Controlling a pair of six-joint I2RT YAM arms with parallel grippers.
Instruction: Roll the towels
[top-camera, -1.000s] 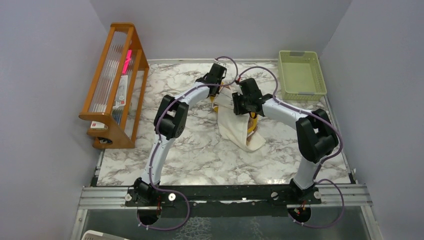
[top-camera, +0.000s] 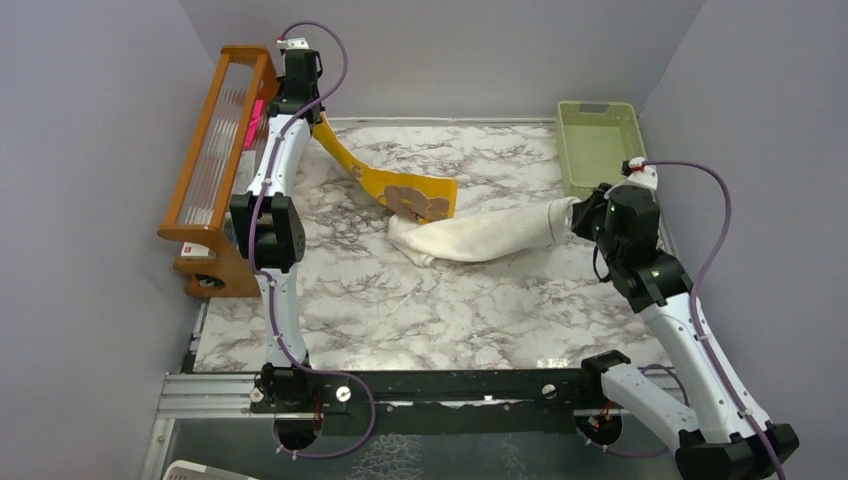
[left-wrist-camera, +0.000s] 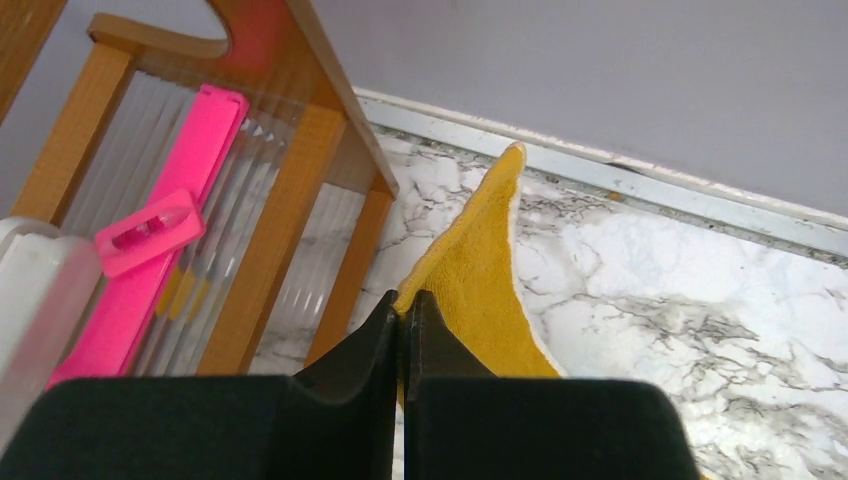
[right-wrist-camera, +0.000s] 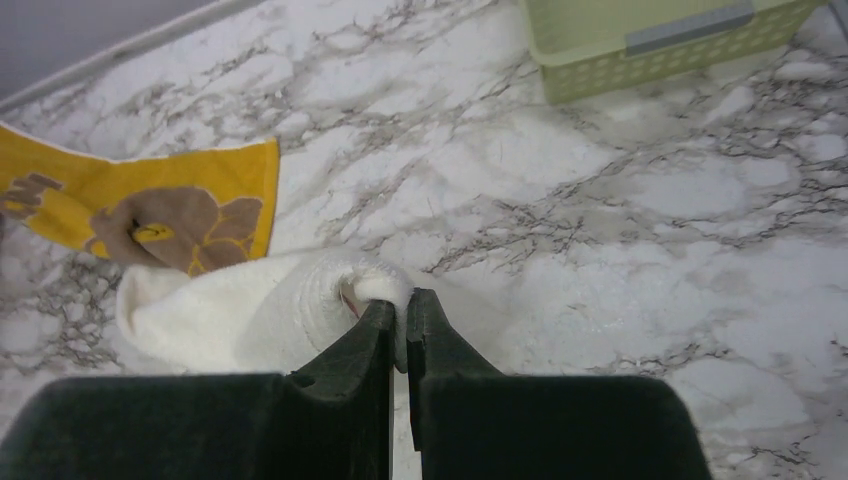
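A yellow towel (top-camera: 365, 178) with brown patches stretches from the upper left to the middle of the marble table. My left gripper is shut on its edge, lifted near the wooden rack. The white towel (top-camera: 490, 235) runs from the middle toward the right, its left end touching the yellow towel's patched end. My right gripper is shut on a bunched, raised end of this white towel, in front of the green basket. In the right wrist view the yellow towel (right-wrist-camera: 190, 200) is rucked up at its patched end. Both towels are unrolled.
A wooden rack (top-camera: 250, 240) with a pink item (left-wrist-camera: 180, 200) inside stands on the left. The green basket (top-camera: 600, 150) sits empty at the back right. Bare marble fills the front of the table.
Both grippers were close together in the middle; the left has gone to the upper left with the yellow towel, the right to the right with the white one. The towels have been drawn apart.
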